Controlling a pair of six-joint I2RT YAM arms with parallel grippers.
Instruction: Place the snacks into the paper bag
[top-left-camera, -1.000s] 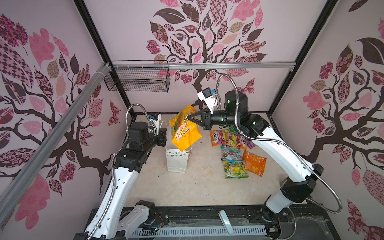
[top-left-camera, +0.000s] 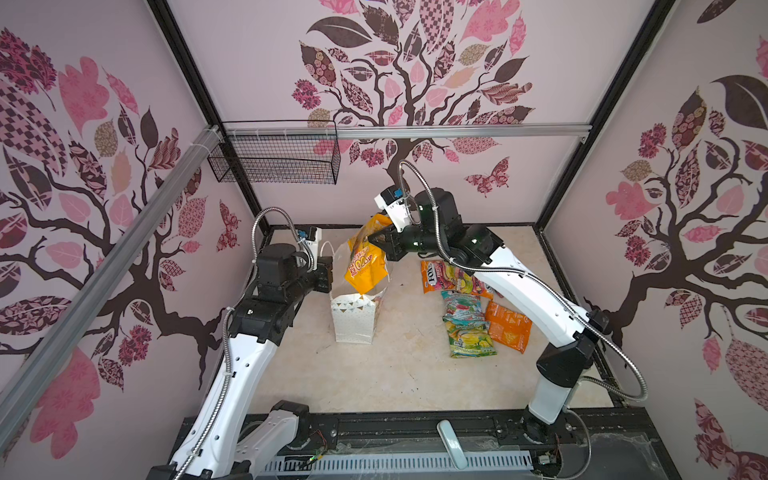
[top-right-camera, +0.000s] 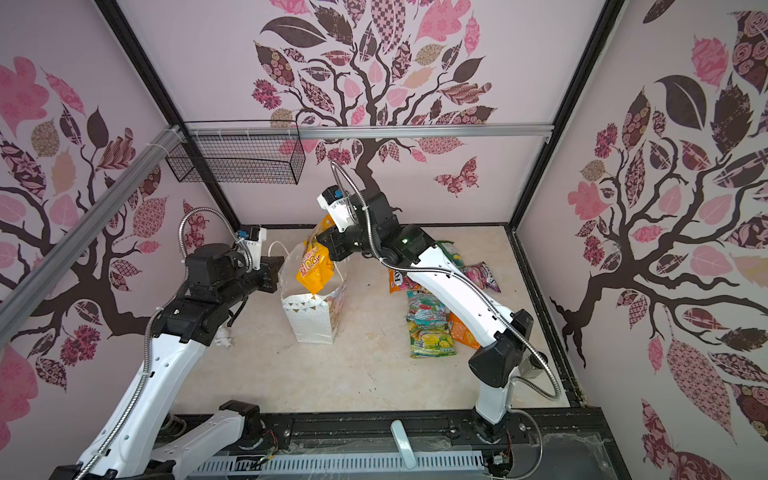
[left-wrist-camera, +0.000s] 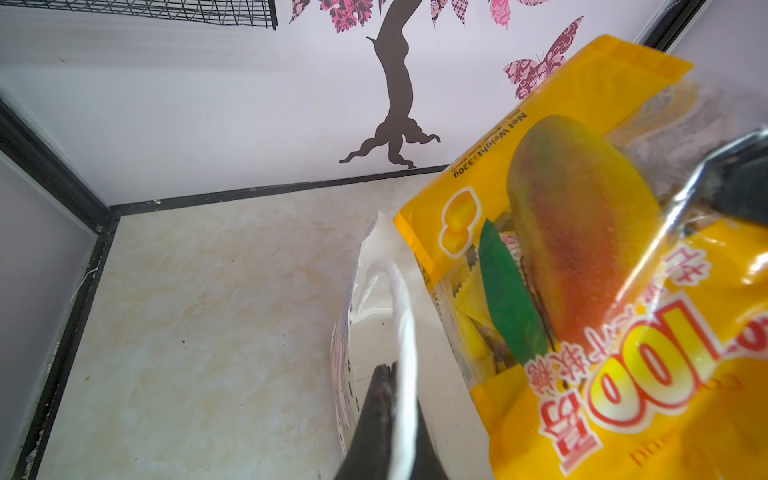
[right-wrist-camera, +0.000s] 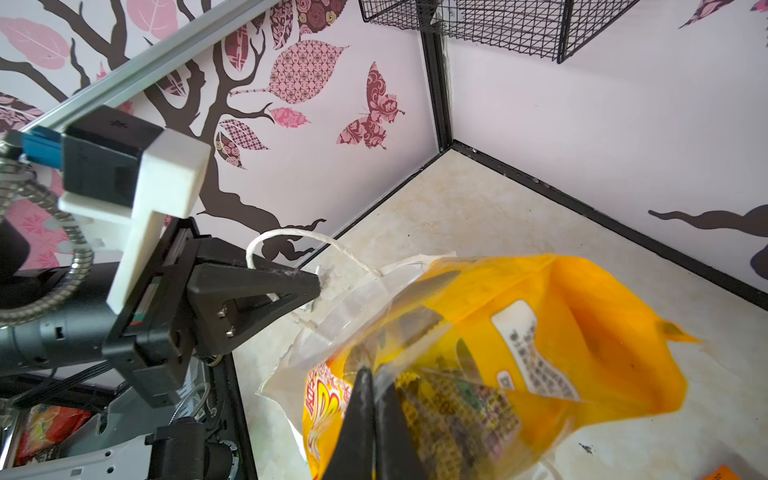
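Note:
The white paper bag stands upright on the table, its mouth facing up. My left gripper is shut on the bag's handle, a white cord that runs up in front of its fingertips in the left wrist view. A yellow mango snack pack hangs tilted over the bag mouth, its lower end at the opening. My right gripper is shut on this pack's clear film. More snacks lie on the table: red and pink packs, a teal one, a yellow-green one and an orange one.
A black wire basket hangs from the rail at the back left. Table room in front of the bag is clear. The right arm reaches over the snacks on the right and partly covers them.
My right gripper has moved left with the yellow pack, which has turned more upright and now hangs more directly over the bag mouth. The left arm and the bag look unmoved.

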